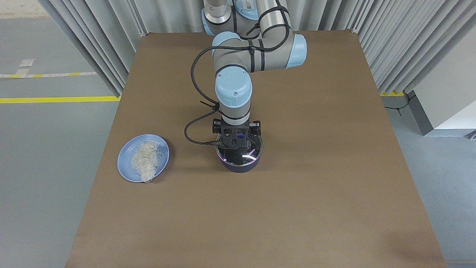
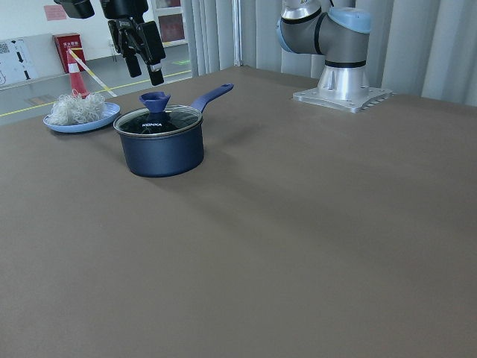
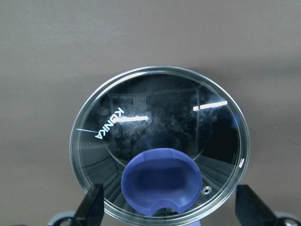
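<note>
A navy saucepan (image 2: 162,158) with a glass lid (image 3: 160,108) and blue knob (image 3: 160,179) stands on the brown table. My gripper (image 2: 145,70) hangs just above the lid, open, with the knob below and between its fingers in the wrist view and apart from it in the left view. In the front view the wrist hides the knob. A blue plate (image 1: 127,163) holding white noodles (image 1: 147,160) lies beside the pan, to the left in the front view.
The pan's handle (image 2: 215,95) points toward the robot's base (image 2: 341,93). The table (image 1: 339,169) is clear on the right and at the front. Curtains line the back.
</note>
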